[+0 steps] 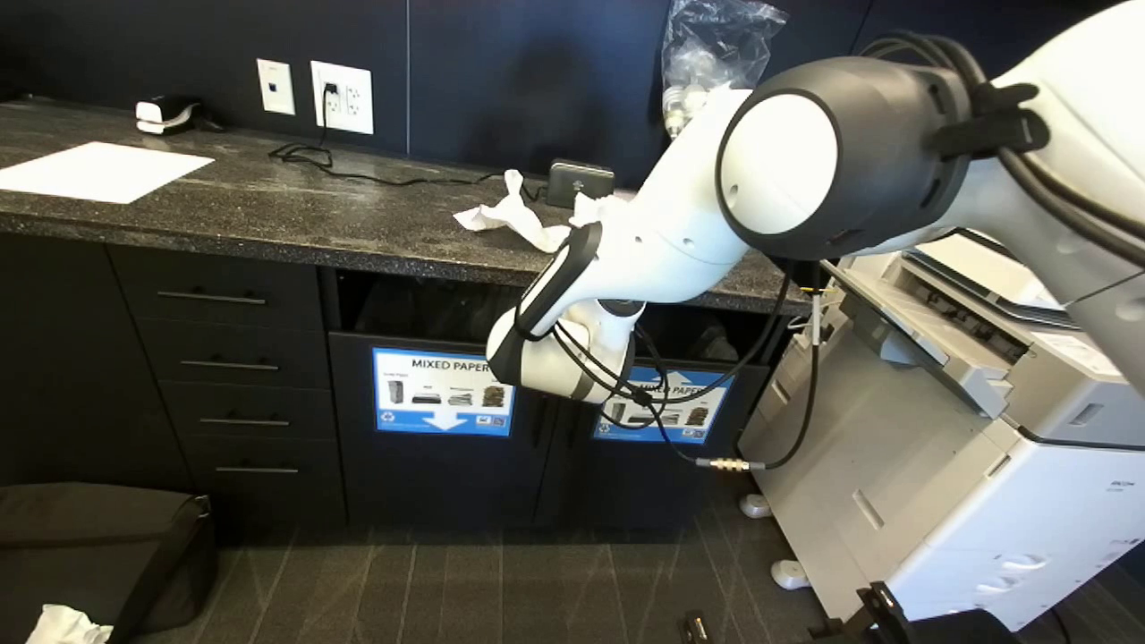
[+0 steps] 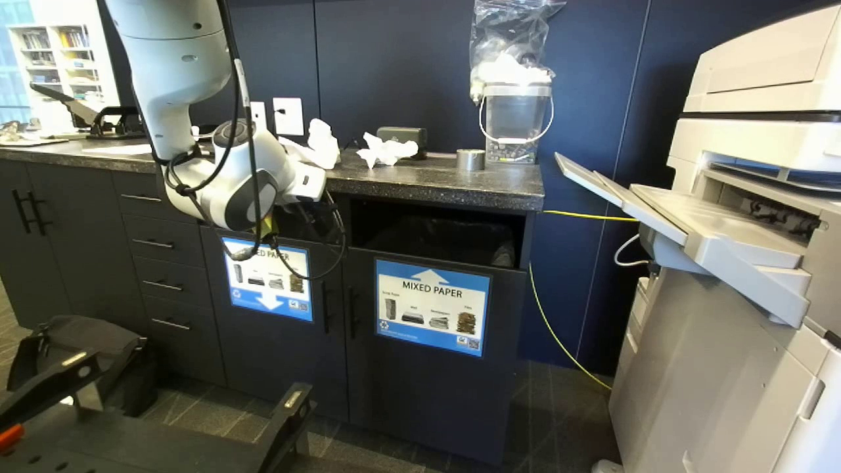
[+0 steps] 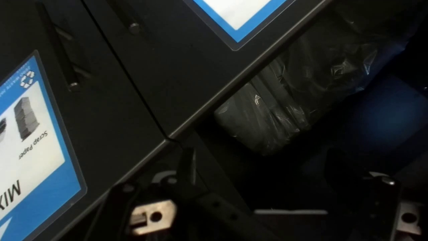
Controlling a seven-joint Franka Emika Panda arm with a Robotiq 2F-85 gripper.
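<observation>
My gripper stands open in the wrist view, its dark fingers wide apart and nothing visible between them. It is at the open slot above the mixed paper bin fronts. A black plastic liner shows inside the bin opening, beyond the fingers. Two crumpled white papers, one on the left and one on the right, lie on the dark counter above. In exterior view 1 the arm's wrist hides the gripper.
A grey printer stands to the right of the cabinets. On the counter are a small dark box, a metal tin, a clear bucket and a flat white sheet. Cables hang in loops from the arm.
</observation>
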